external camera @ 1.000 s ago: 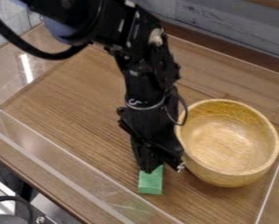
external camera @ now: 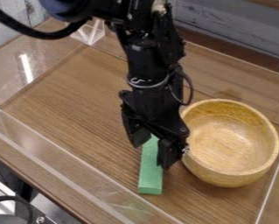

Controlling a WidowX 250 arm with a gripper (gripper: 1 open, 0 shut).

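My black gripper (external camera: 153, 138) hangs in the middle of the camera view, open, its fingers over the upper end of a green rectangular block (external camera: 151, 179). The block lies on the wooden surface near the front, extending toward the viewer from beneath the gripper. Its far end is partly hidden by the fingers. To the right, close beside the gripper, sits a yellow bowl (external camera: 233, 140).
The wooden tabletop (external camera: 72, 109) is clear to the left and behind. Clear strips run along its front-left and right edges. A grey plank wall (external camera: 235, 26) stands at the back. Cables show at the lower left.
The gripper has risen slightly since a second ago and its fingers look more spread, showing more of the green block. The block and bowl look unmoved.
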